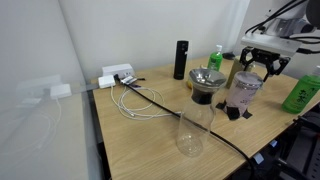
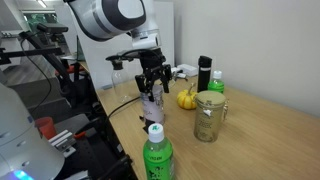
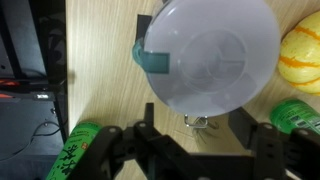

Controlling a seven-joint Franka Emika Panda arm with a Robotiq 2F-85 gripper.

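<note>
A pale translucent jar with a rounded lid stands at the right of the table. My gripper is over its top, fingers pointing down; the same jar is beneath the gripper in exterior view 2. From the wrist, the whitish lid fills the upper middle, with a teal clip on its left side. My dark fingers are spread apart near the lid's lower edge, either side of a small metal clasp. Contact with the lid cannot be made out.
Close by are a tan canister, a green bottle and a small yellow pumpkin. A clear glass carafe with a funnel-like top stands to the left in exterior view 1, with a black cable running past it. The near-left tabletop is clear.
</note>
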